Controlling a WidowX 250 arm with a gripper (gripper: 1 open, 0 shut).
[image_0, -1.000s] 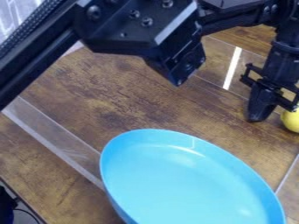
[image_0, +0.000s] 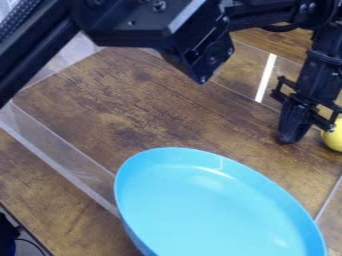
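Observation:
My black gripper (image_0: 297, 118) is at the right edge of the view, low over the wooden table, its tip shut. A yellow round object (image_0: 333, 137) is just to the right of the gripper, partly hidden by it and cut off by the frame edge. I cannot tell whether they touch. A large light-blue oval bowl (image_0: 218, 215) fills the lower middle, empty.
The wooden table (image_0: 134, 110) is clear left of the gripper and above the bowl, with clear and white tape strips on it. The black arm crosses the top of the view. Dark cables lie beyond the table at the lower left.
The arm and gripper have shifted very slightly, the wrist a little up and to the left. The bowl is unmoved.

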